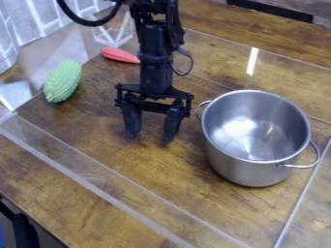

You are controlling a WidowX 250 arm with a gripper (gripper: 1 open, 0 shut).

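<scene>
My black gripper point(153, 118) hangs low over the middle of the wooden table point(123, 174), just left of a large steel pot point(257, 136). Its two fingers point down, spread apart, and I see nothing clearly held between them. A green corn-like object point(62, 80) lies to the left, and a red object point(119, 55) lies behind the gripper, partly hidden by the arm.
Clear plastic walls or edges run along the left, front and right of the work area. The table is bare in front of the gripper and at the back right.
</scene>
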